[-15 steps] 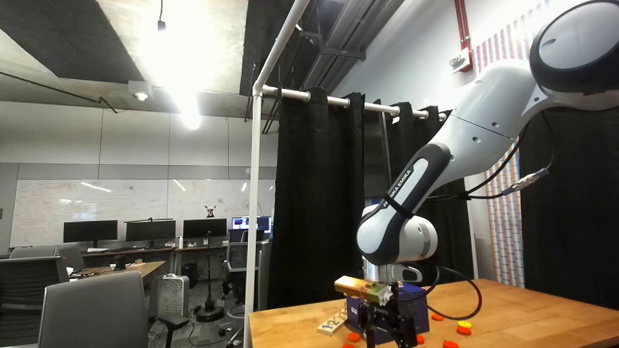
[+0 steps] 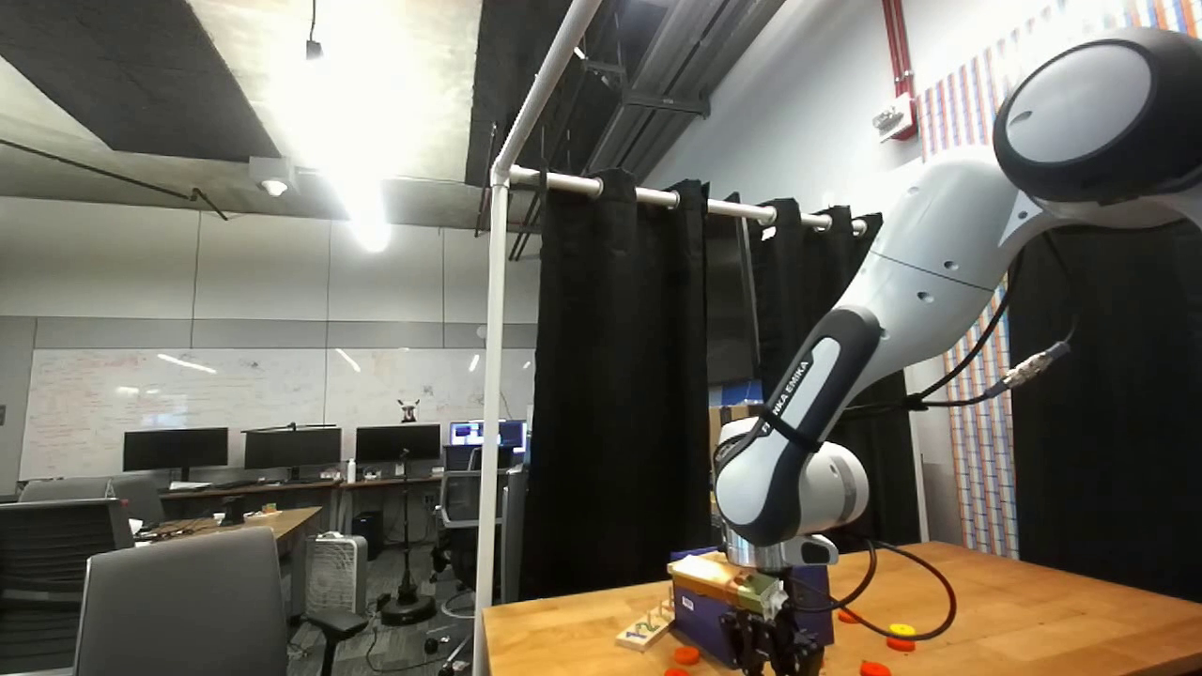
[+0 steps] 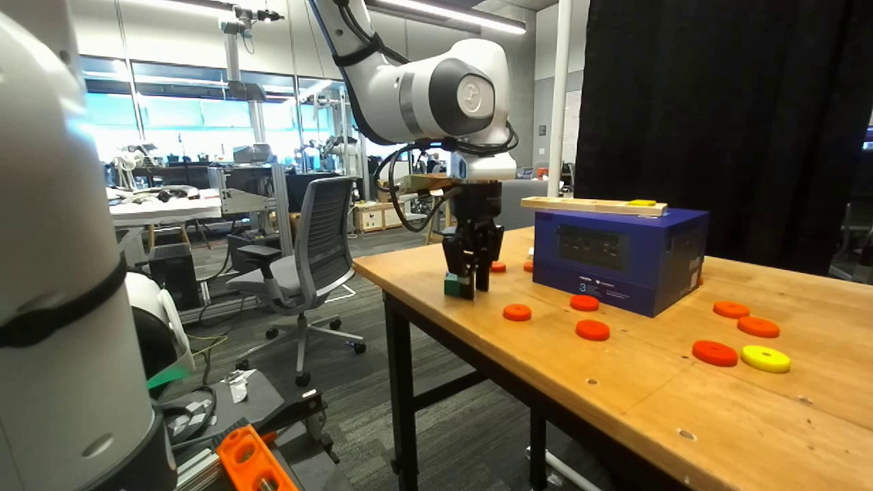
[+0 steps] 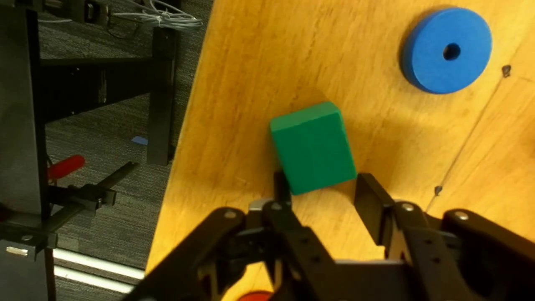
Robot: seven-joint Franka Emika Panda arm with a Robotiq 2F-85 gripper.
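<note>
A green cube (image 4: 316, 150) lies on the wooden table close to its edge. In the wrist view my gripper is part open, with one fingertip at each side of the cube's near end. Whether both fingertips touch it, I cannot tell. From the second exterior view, the cube (image 3: 451, 284) shows low beside the dark fingers (image 3: 466, 282), at table height. Exterior view 1 has the gripper (image 2: 778, 665) at the bottom edge, its tips cut off and the cube out of sight.
A blue disc (image 4: 451, 50) lies beyond the cube. A large blue box (image 3: 589, 262) bears a wooden board (image 3: 573, 204). Several orange discs and a yellow disc (image 3: 766, 359) are scattered on the table (image 3: 646, 393). The table's edge runs close by the cube.
My arm has come down and shifted slightly right in exterior view 1. The gripper's fingers stand closer together than before.
</note>
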